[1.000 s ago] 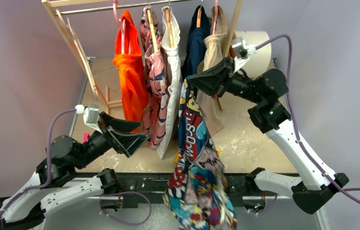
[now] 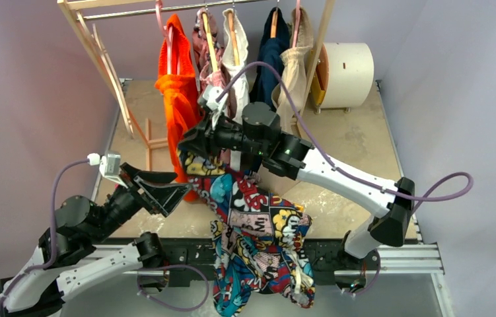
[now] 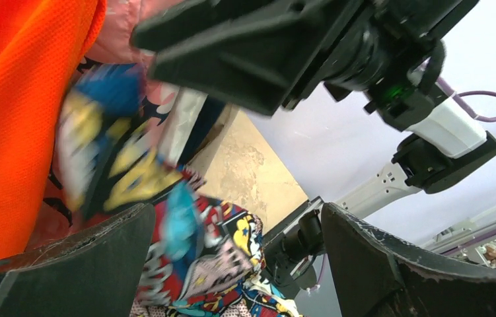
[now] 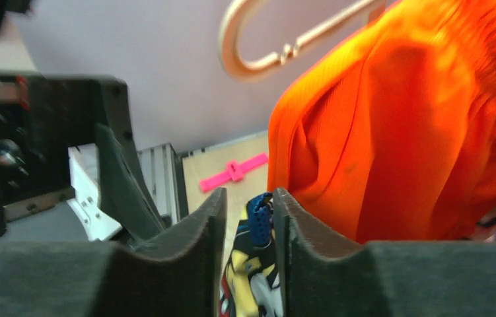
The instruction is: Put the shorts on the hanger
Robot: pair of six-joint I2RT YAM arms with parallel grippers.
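Multicoloured comic-print shorts (image 2: 258,218) hang bunched over the front edge of the floor board. Their blurred blue-and-yellow upper edge (image 3: 106,99) lies just beyond the tips of my right gripper (image 2: 184,144) in the left wrist view. Between the parted fingers of my right gripper shows a blue bit of the shorts (image 4: 260,221), with a gap on one side. My left gripper (image 2: 184,183) stands open, left of the shorts, nothing gripped. Several hangers carry garments on the rail; a pink hanger (image 2: 169,46) holds an orange garment (image 2: 177,99).
Pink-patterned, white, navy and beige clothes hang beside the orange garment on the rail (image 2: 185,8). A white drum (image 2: 347,76) stands at the back right. A small pink piece (image 4: 232,173) lies on the board. The board's right side is bare in front of the white drum.
My right arm has swung left, drawing the upper part of the shorts toward the orange garment and my left gripper. The right fingers have parted. My left gripper has shifted slightly left.
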